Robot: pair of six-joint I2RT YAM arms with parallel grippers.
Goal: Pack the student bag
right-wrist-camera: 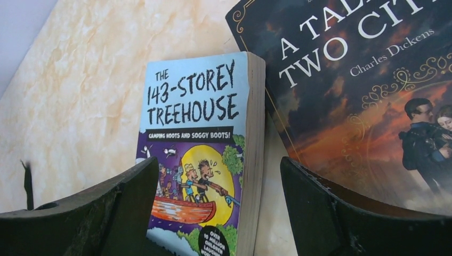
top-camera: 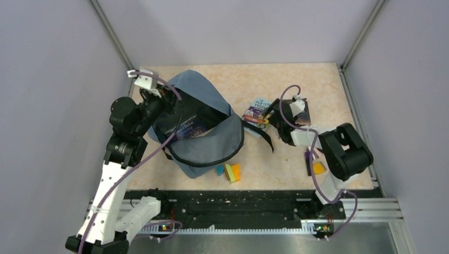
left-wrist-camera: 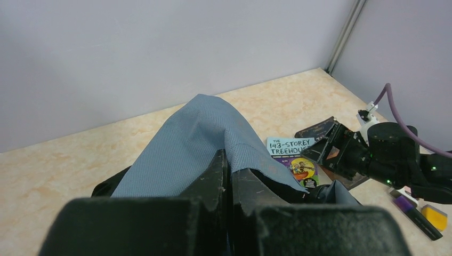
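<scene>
A grey-blue bag (top-camera: 209, 140) lies open on the left half of the table, with a dark book (top-camera: 191, 128) visible inside it. My left gripper is shut at the bag's raised upper flap (left-wrist-camera: 200, 133), whose cloth rises around the fingertips. On the right, my right gripper is open above the Treehouse book (right-wrist-camera: 197, 96), which lies flat between and below its fingers without visible contact. The dark Tale of Two Cities book (right-wrist-camera: 341, 90) lies just right of it, near the right finger (right-wrist-camera: 314, 197).
Yellow and blue blocks (top-camera: 232, 172) lie at the bag's front edge. A purple-capped marker (left-wrist-camera: 417, 217) and a yellow item (left-wrist-camera: 434, 217) lie toward the table's right front. A black strap (top-camera: 262, 133) stretches from the bag across the lower part of the Treehouse book. Front-centre table is clear.
</scene>
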